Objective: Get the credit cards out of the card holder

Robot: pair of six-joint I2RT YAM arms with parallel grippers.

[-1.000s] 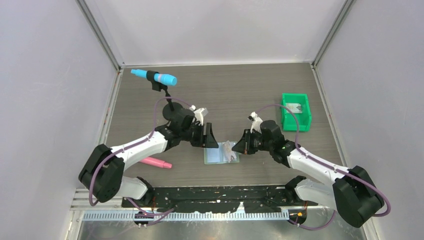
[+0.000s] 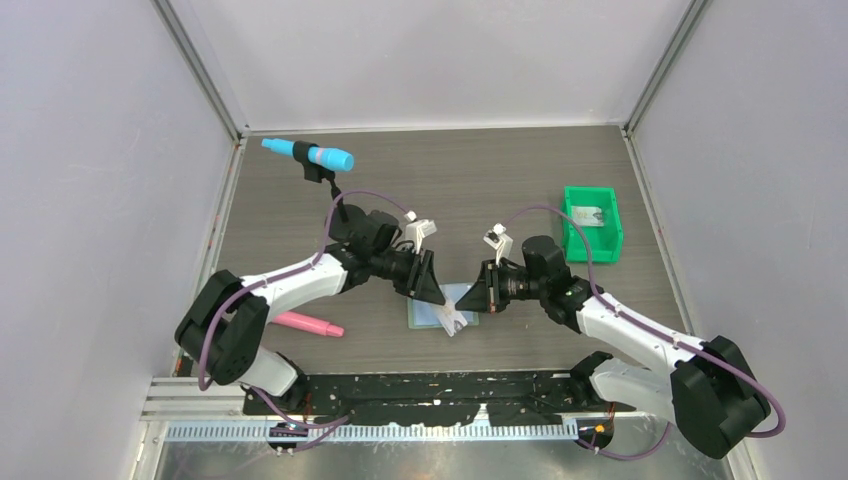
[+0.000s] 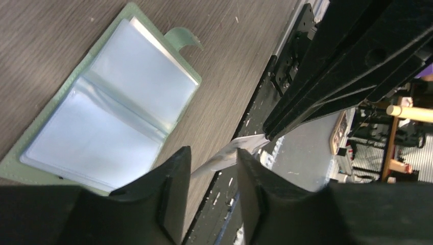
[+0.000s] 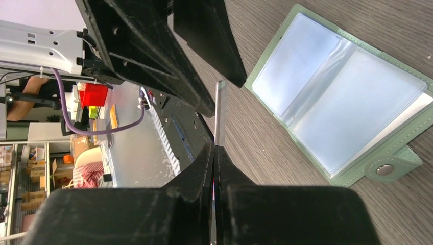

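Observation:
The open green card holder (image 4: 352, 107) with clear sleeves lies on the table between the arms. Above it, my right gripper (image 2: 458, 304) is shut on a thin card (image 4: 220, 109), seen edge-on in the right wrist view and pale in the left wrist view. My left gripper is part open around the card's other end, its fingertips close to it; whether they touch it I cannot tell.
A green tray (image 2: 592, 240) with a pale item stands at the back right. A pink cylinder (image 2: 310, 323) lies at the left front. A blue cylinder (image 2: 330, 157) on a stand is at the back left.
Both grippers have risen and moved slightly, the left one rightward to the card, the right one slightly leftward with the card, which has moved off the holder toward the front.

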